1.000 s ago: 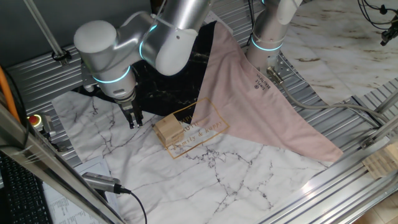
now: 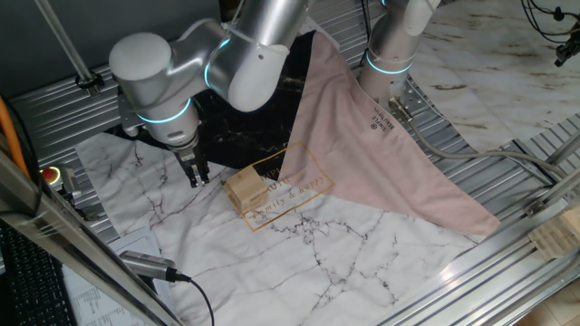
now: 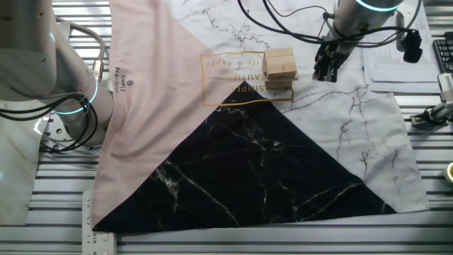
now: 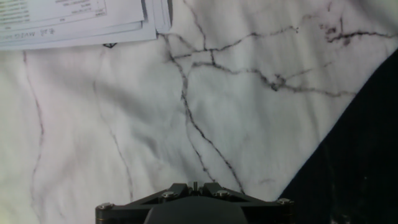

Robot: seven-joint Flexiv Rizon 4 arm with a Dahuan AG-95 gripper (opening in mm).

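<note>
Pale wooden blocks (image 2: pixel 245 188) sit stacked near the middle of the cloth, over the gold-framed lettering. In exterior view 2 the upper block (image 3: pixel 281 62) rests on thinner wooden pieces (image 3: pixel 279 84). My gripper (image 2: pixel 198 182) hangs over the white marbled part of the cloth, to the left of the stack in exterior view 1 and apart from it. The wrist view shows the gripper at the bottom edge, its black fingers drawn together at the centre. Nothing shows between them, and the blocks are outside that view.
The cloth has white, black (image 3: pixel 233 163) and pink (image 2: pixel 353 136) areas, slightly wrinkled. Papers (image 4: pixel 74 18) lie beyond one edge. A metal post (image 2: pixel 82 217) and a cabled device (image 2: pixel 149 266) stand at the near left. Bare cloth surrounds the stack.
The arm has shifted slightly in exterior view 1 since about a second ago. The blocks and cloth stay where they were.
</note>
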